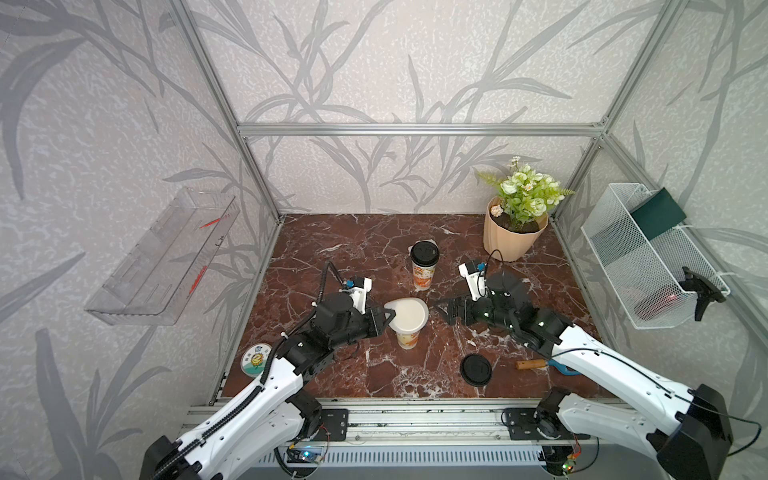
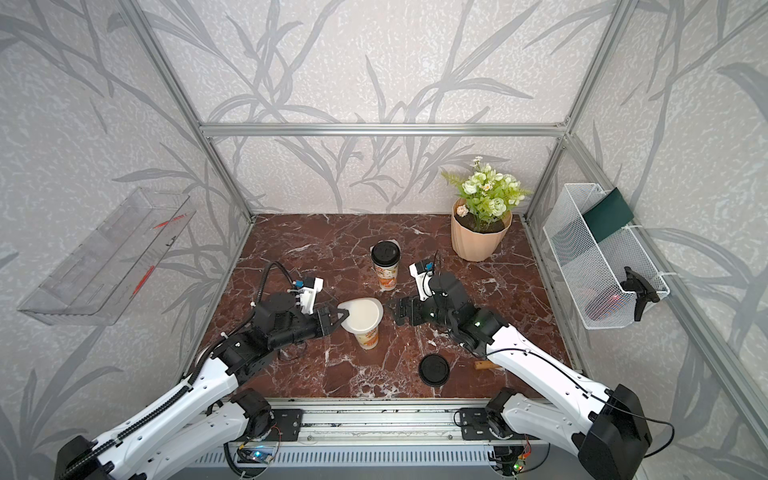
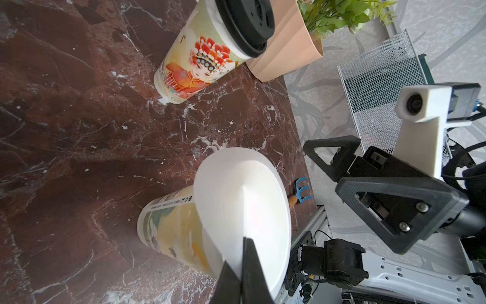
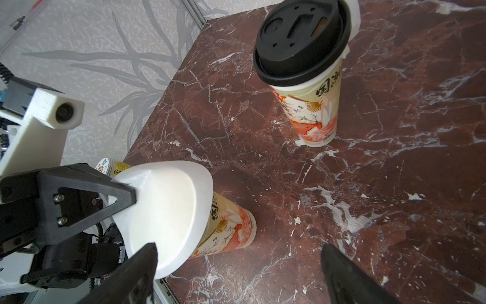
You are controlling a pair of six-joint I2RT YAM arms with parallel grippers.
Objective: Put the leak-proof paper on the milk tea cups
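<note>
A white round paper [image 1: 408,314] covers the top of the front milk tea cup [image 1: 407,339], curved and creased where my left gripper is shut on its edge; in the right wrist view it shows as a curled sheet [image 4: 167,212]. My right gripper is open, empty, just right of that cup, its fingers blurred at the frame's bottom. A second cup [image 4: 306,114] with a black lid [image 4: 298,38] stands upright behind, with some white paper showing at its rim.
A loose black lid [image 1: 476,369] lies at the front. A flowerpot [image 1: 512,240] stands at the back right, a blue rake [image 3: 302,190] at the right edge, a round tin [image 1: 256,360] at the left. Wire [image 1: 640,256] and clear [image 1: 160,260] baskets hang on the walls.
</note>
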